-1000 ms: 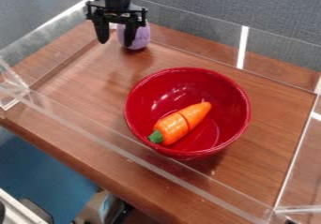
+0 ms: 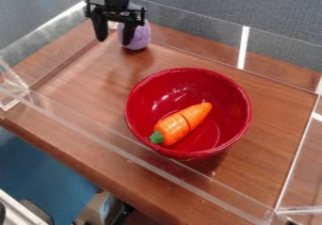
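Observation:
A red bowl (image 2: 229, 99) sits on the right half of the wooden table, with an orange toy carrot (image 2: 183, 120) with a green top lying inside it. At the top left, the black gripper (image 2: 116, 29) is low near the back of the table. Just beside its right finger, partly behind it, is a purple object (image 2: 138, 40), perhaps a toy eggplant. Whether the fingers hold it, and how wide they stand, is hard to make out.
Clear plastic walls edge the wooden table (image 2: 75, 97) on all sides. The table's front left is bare. A blue floor lies below the front left.

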